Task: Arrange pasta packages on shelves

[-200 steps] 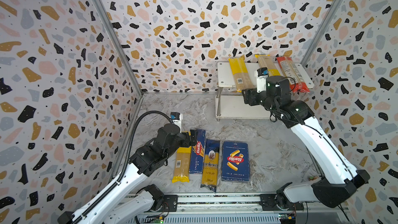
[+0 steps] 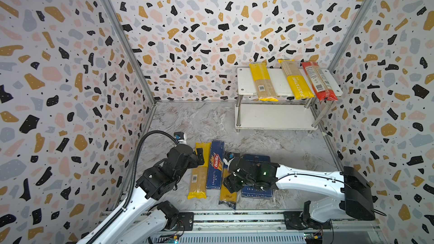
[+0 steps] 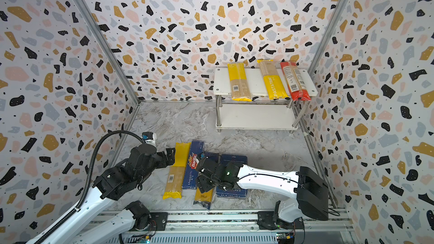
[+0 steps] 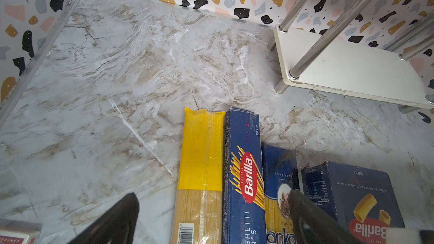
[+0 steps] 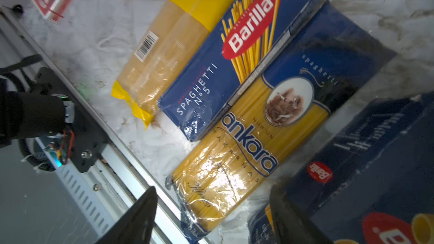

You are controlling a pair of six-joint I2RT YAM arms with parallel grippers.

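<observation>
Several pasta packages lie on the floor: a yellow bag, a blue Barilla spaghetti box, an Ankara spaghetti bag and a Barilla rigatoni box. My right gripper is open over the Ankara bag, nothing held. My left gripper hangs open above the left-hand packages, holding nothing. On the upper shelf lie two yellow packages and a red package.
The lower shelf is empty. Floor to the left and in front of the shelf unit is clear. Side walls and a metal front rail bound the space.
My right arm has come down from beside the upper shelf to over the Ankara bag and rigatoni box. My left arm has moved slightly down and left.
</observation>
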